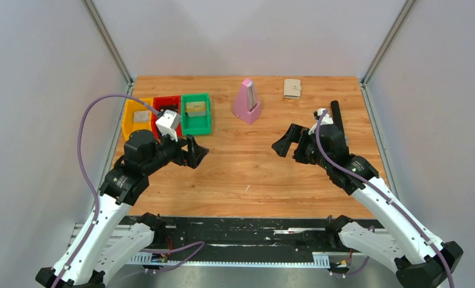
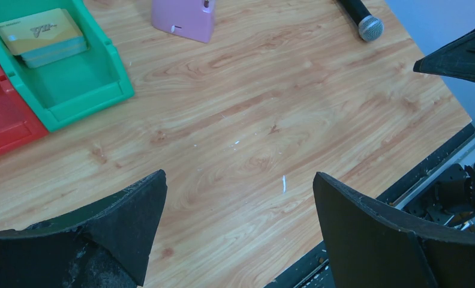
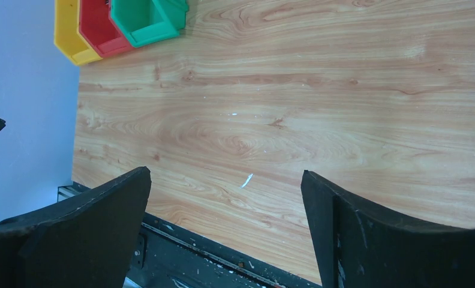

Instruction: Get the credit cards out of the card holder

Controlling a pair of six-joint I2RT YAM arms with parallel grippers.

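The card holder, a small beige wallet with a snap strap, lies at the back of the table, right of the pink metronome-like object; any cards inside are hidden. My left gripper is open over the table at left, below the green bin, nothing between its fingers. My right gripper is also open and empty over the right part of the table, below and left of the holder. Neither wrist view shows the holder.
Yellow, red and green bins sit back left, holding boxes or cards. A pink metronome-like object stands back centre, a microphone at the right. The front middle of the table is clear.
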